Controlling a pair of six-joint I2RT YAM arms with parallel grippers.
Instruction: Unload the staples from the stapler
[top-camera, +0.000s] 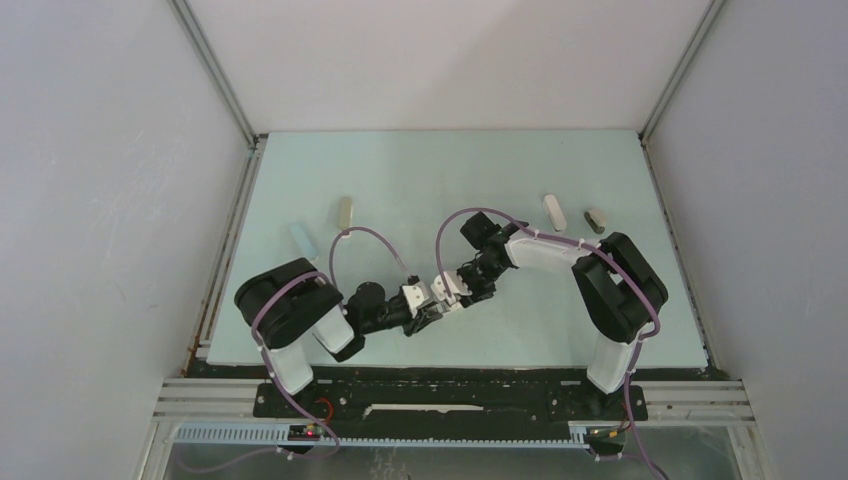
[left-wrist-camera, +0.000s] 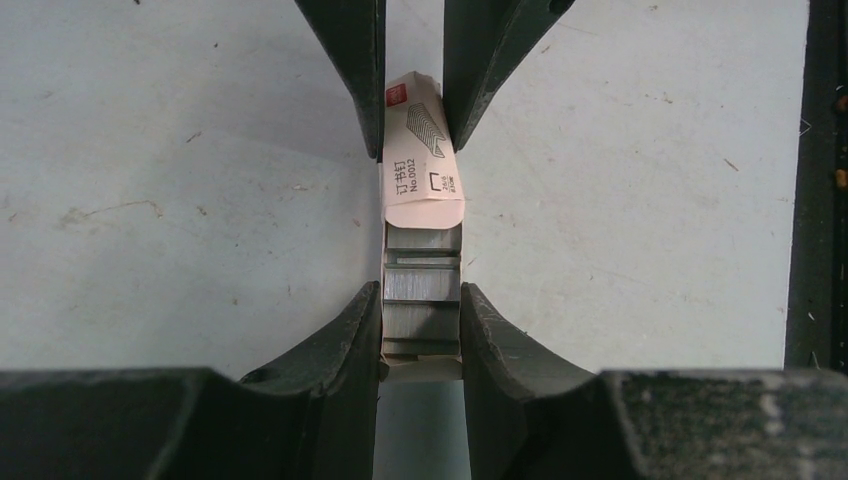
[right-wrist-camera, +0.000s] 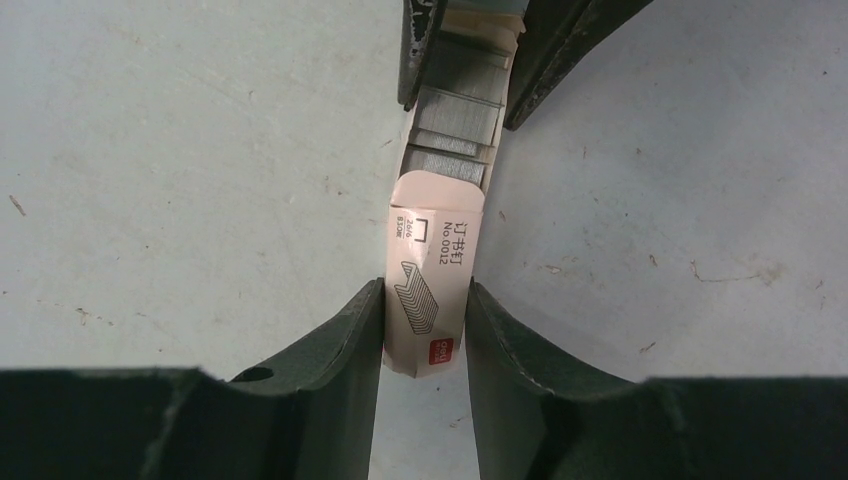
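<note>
A narrow pale box in two parts lies between my grippers, its printed pink sleeve (right-wrist-camera: 432, 265) drawn partway along an inner tray. Rows of grey staples (left-wrist-camera: 421, 285) fill the bared part of this tray. My left gripper is shut on the tray, a finger at each long side near its end. On the sleeve, my right gripper is shut, pinching both sides near the far end. From above, the grippers face each other near the front middle of the table and hide most of the box. No stapler can be told for sure.
At the left lie a beige block (top-camera: 345, 213) and a light blue strip (top-camera: 302, 240). A white bar (top-camera: 554, 212) and a small dark and beige item (top-camera: 595, 220) lie behind the right arm. The table's (top-camera: 400, 165) back middle is bare.
</note>
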